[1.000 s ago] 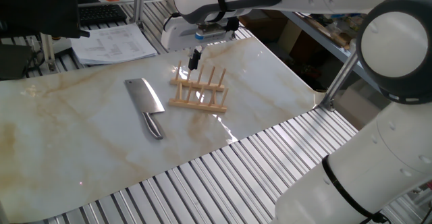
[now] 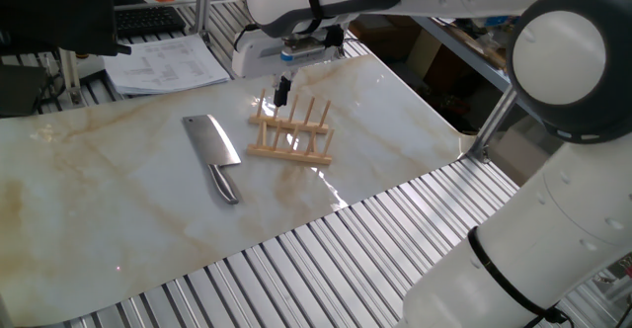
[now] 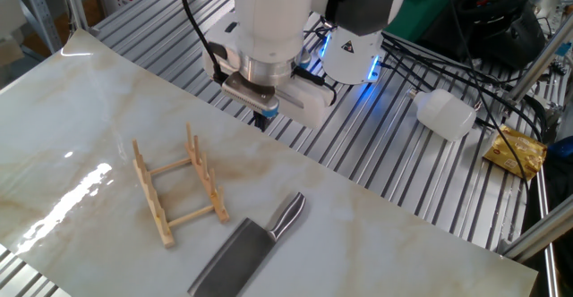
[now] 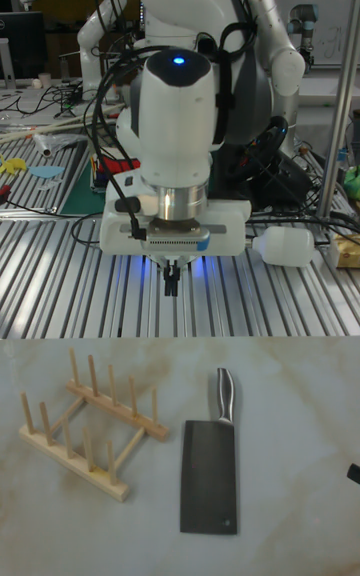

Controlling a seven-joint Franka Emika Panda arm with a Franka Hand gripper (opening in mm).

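Observation:
A cleaver point(image 2: 210, 145) with a steel handle lies flat on the marbled tabletop; its broad blade also shows in view 2 point(image 3: 235, 259) and view 3 point(image 4: 210, 475). Beside it stands a wooden rack point(image 2: 289, 142) with two rows of upright pegs and nothing in it, seen whole in view 3 point(image 4: 94, 427). My gripper point(image 4: 171, 279) points down with its black fingers close together, nothing visible between them. View 2 puts the gripper point(image 3: 260, 121) near the table's edge on the robot's side, apart from both cleaver and rack.
Slatted metal decking point(image 3: 358, 167) borders the marbled board. On it, away from the rack, are a white plastic bottle point(image 3: 445, 114) and a gold packet point(image 3: 517, 151). Printed papers point(image 2: 166, 65) lie beyond the board. Much of the marbled surface point(image 2: 99, 209) is bare.
In exterior view 1 the arm and gripper have shifted slightly left, and the fingers sit a little lower. Cleaver and rack have stayed in place.

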